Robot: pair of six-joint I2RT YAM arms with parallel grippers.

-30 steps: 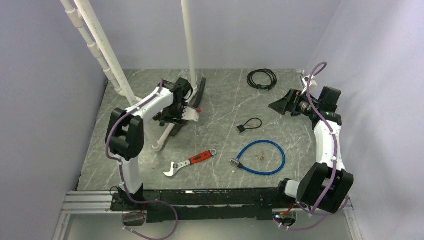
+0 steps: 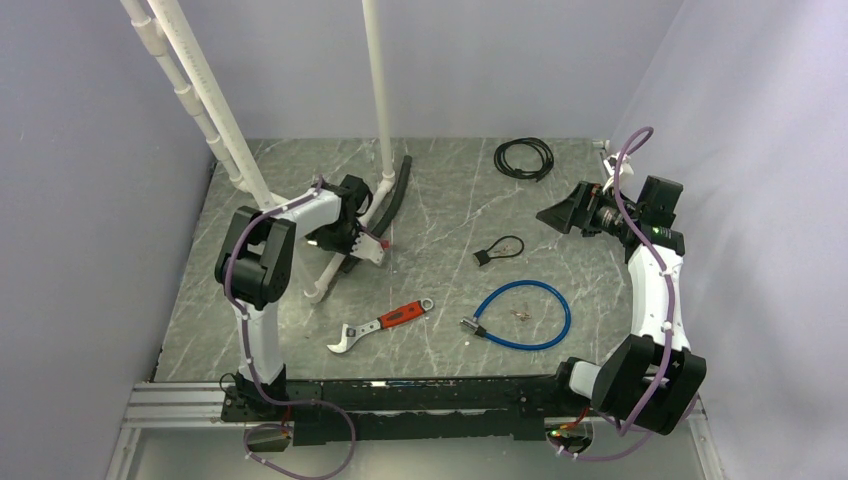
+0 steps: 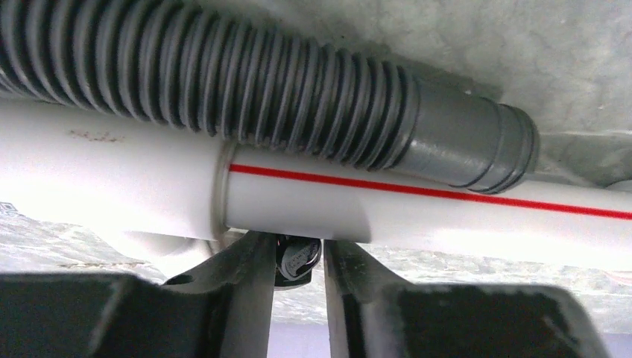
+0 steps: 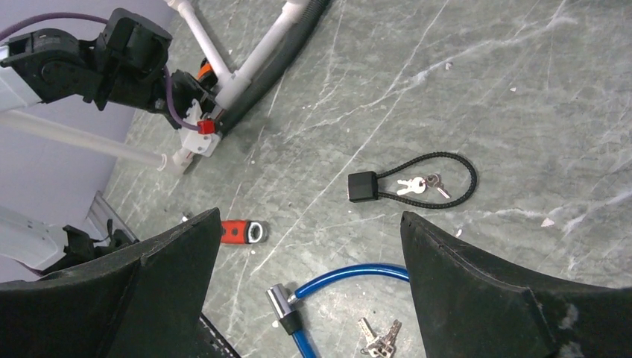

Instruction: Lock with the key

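A small black cable lock [image 2: 482, 257] lies mid-table in the top view. Inside its loop are small keys [image 4: 414, 186], clearest in the right wrist view. Nearer the front lies a blue cable lock [image 2: 566, 310] with a metal head, and another set of keys [image 4: 381, 342] beside it. My left gripper is at the white pipe frame, its fingers [image 3: 257, 272] a narrow gap apart. A black object [image 3: 298, 261] shows between them; whether they grip it is unclear. Over the right side hangs my right gripper, open and empty, away from both locks.
White pipes [image 2: 380, 90] rise at the left, with a grey corrugated hose [image 3: 223, 74] along the lower one. An adjustable wrench [image 2: 400, 315] lies near the front. A coiled black cable [image 2: 500, 160] rests at the back. The table's middle is otherwise clear.
My left gripper has moved slightly left and toward the table's front beside the pipe frame. The right arm, locks and keys have stayed in place.
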